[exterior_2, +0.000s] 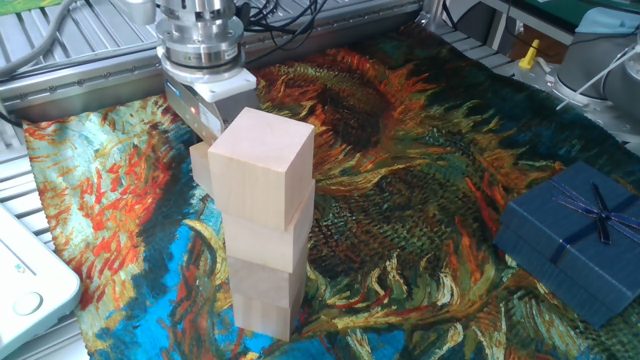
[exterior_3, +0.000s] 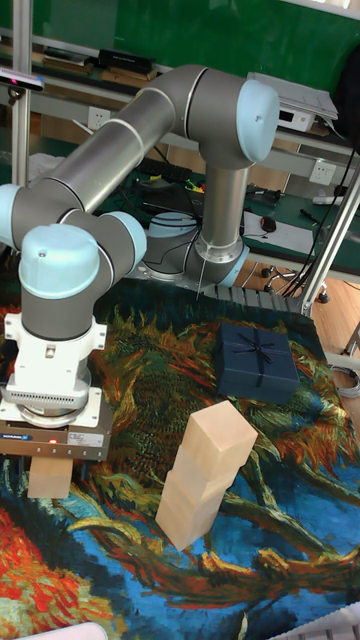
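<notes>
A tower of several pale wooden blocks (exterior_2: 262, 200) stands on the patterned cloth, its blocks slightly out of line with each other. In one exterior view the same tower (exterior_3: 204, 469) is right of my gripper (exterior_3: 51, 454), with clear cloth between them. My gripper points down, its wide dark body low over the cloth. Directly beneath it is another wooden block (exterior_3: 49, 479); part of this block (exterior_2: 201, 167) also shows behind the tower. No fingers can be made out, so whether the block is gripped or merely under the gripper does not show.
A dark blue gift box (exterior_3: 256, 363) with a ribbon bow sits on the cloth beyond the tower. A white device (exterior_2: 30, 275) is at the left edge. Cloth (exterior_2: 400, 240) lies bare between tower and box. A metal rail (exterior_2: 95, 85) runs behind the gripper.
</notes>
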